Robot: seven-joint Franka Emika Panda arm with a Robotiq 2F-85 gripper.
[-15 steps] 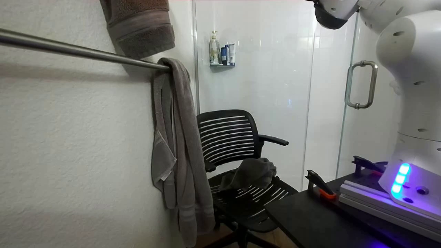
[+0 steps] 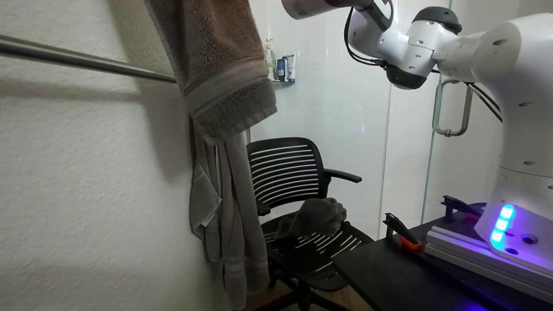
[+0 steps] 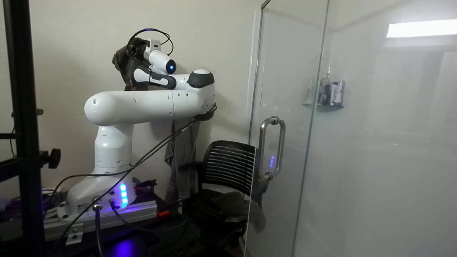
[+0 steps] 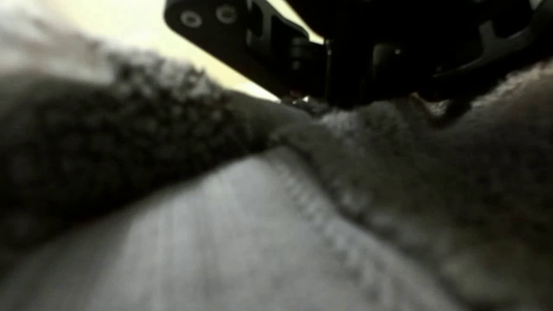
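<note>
A brown-grey towel (image 2: 223,62) hangs down from above the top edge of exterior view 1, in front of the metal bar (image 2: 88,62). In the wrist view its fabric (image 4: 249,233) fills most of the picture, bunched up against my gripper. The fingers are shut on that cloth, their tips buried in its folds. From exterior view 2 the towel (image 3: 125,64) shows beside the wrist, high up near the wall. A second, grey towel (image 2: 241,223) is draped on the bar's far end, its top hidden behind the held one.
A black chair (image 2: 285,173) stands below, with a dark grey cloth (image 2: 316,215) on its seat. The black table (image 2: 383,274) carries the arm's base and clamps. A glass door with a handle (image 3: 262,147) stands to the right in exterior view 2.
The brown-grey towel has come lower and further right in exterior view 1, now covering the bar's far end. The arm has also lowered, and more of it shows at the top.
</note>
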